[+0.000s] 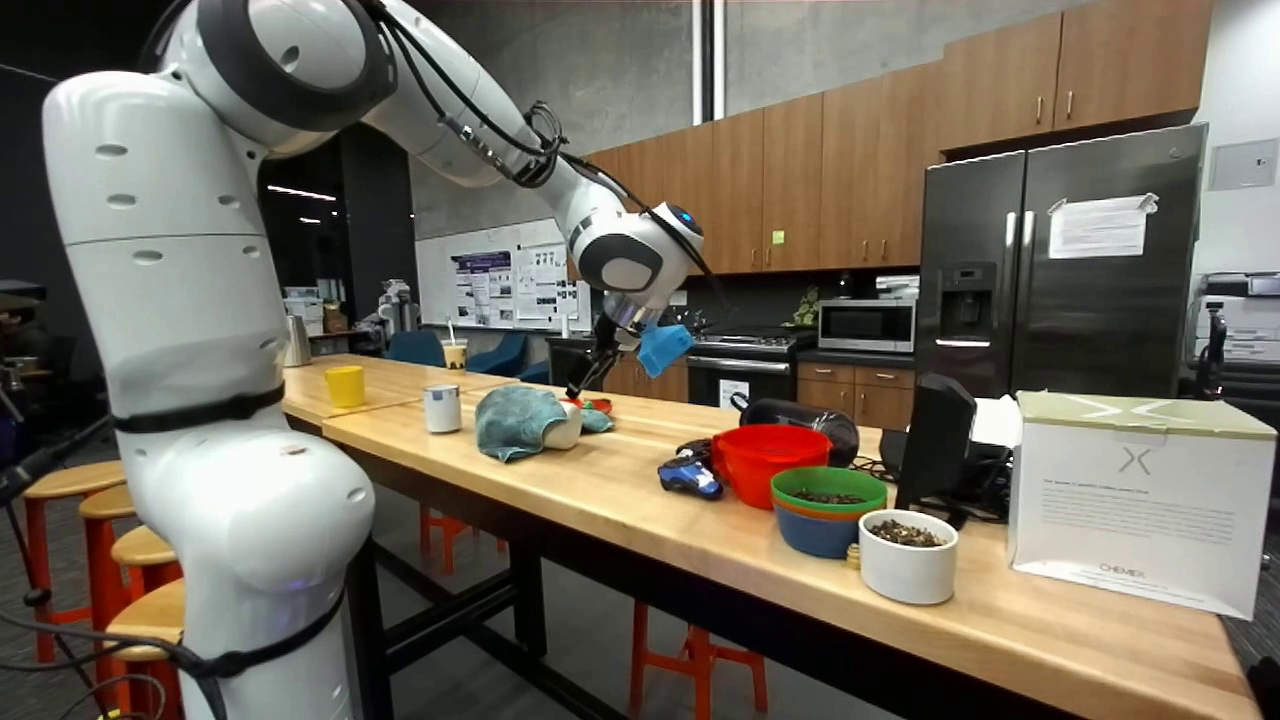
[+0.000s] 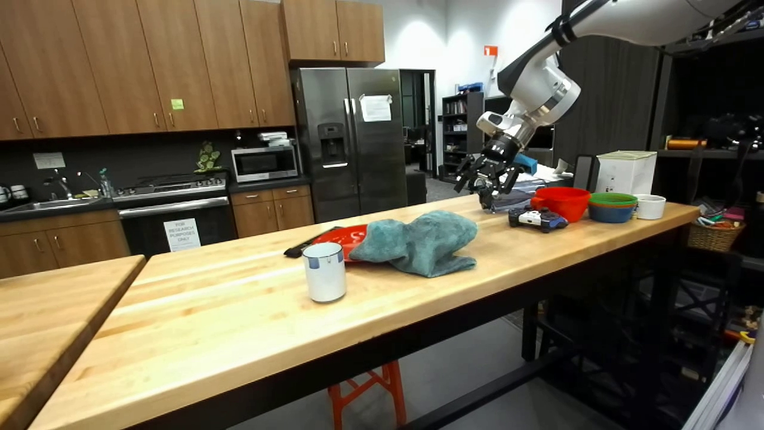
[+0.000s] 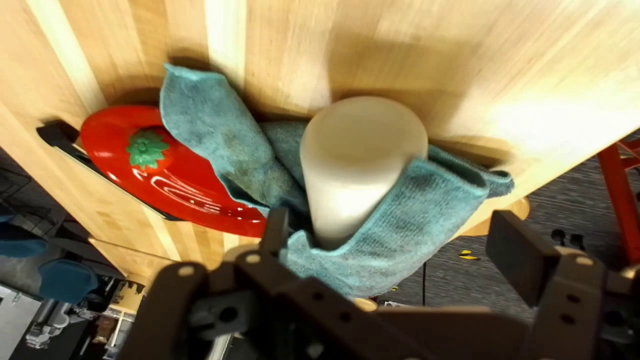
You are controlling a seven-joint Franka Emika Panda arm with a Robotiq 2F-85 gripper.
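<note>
My gripper is open, its fingers wide apart with nothing gripped between them. Beyond the fingertips in the wrist view, an off-white cylinder [image 3: 360, 144], probably a cup, lies partly wrapped in a teal cloth [image 3: 414, 222]. Exterior view 1 shows the cloth [image 1: 510, 422] bunched on the wooden table, the cylinder [image 1: 561, 427] poking out on its right. A shiny red dish or lid [image 3: 180, 174] with a green leaf-shaped knob sits beside the cloth, partly covered by it. In exterior view 2 the gripper [image 2: 490, 187] hangs above the table, and the cloth [image 2: 422, 242] hides the cylinder.
A white mug [image 2: 325, 272] stands near the cloth. Toward the table's other end are a game controller [image 1: 690, 474], a red bowl [image 1: 768, 466], stacked bowls [image 1: 828, 510], a white cup [image 1: 908, 564] and a white box [image 1: 1140, 504]. Bare tabletop separates them from the cloth.
</note>
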